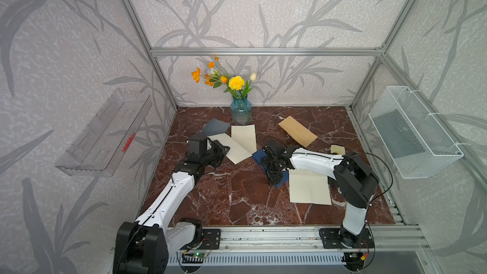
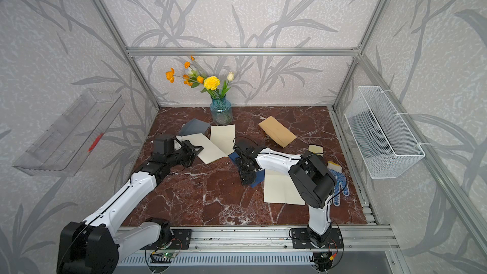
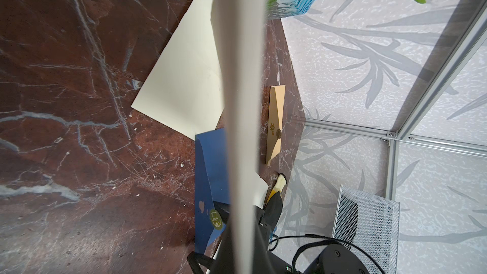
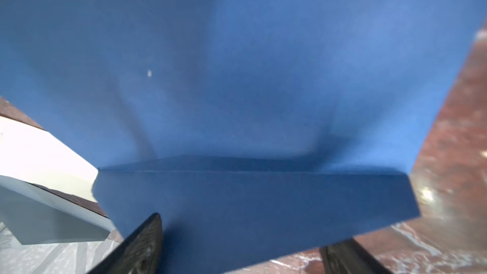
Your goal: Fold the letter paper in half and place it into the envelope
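Pale letter paper (image 1: 234, 148) slants up from the table at left of centre. At its near-left edge my left gripper (image 1: 222, 153) is shut on it. A blurred, edge-on strip of this paper (image 3: 239, 96) rises from the dark shut fingers in the left wrist view. The blue envelope (image 4: 253, 71) fills the right wrist view, with a crease along its lower part. My right gripper stands part open over it, fingers apart on both sides of the envelope's folded edge; contact cannot be made out. A gold seal (image 3: 216, 219) marks the envelope.
Another cream sheet (image 1: 244, 134) lies behind the held paper, and a creased sheet (image 1: 309, 187) lies under the right arm. A grey envelope (image 1: 215, 125), a tan envelope (image 1: 298, 131) and a flower vase (image 1: 241, 110) stand or lie farther back. The front-left table is bare.
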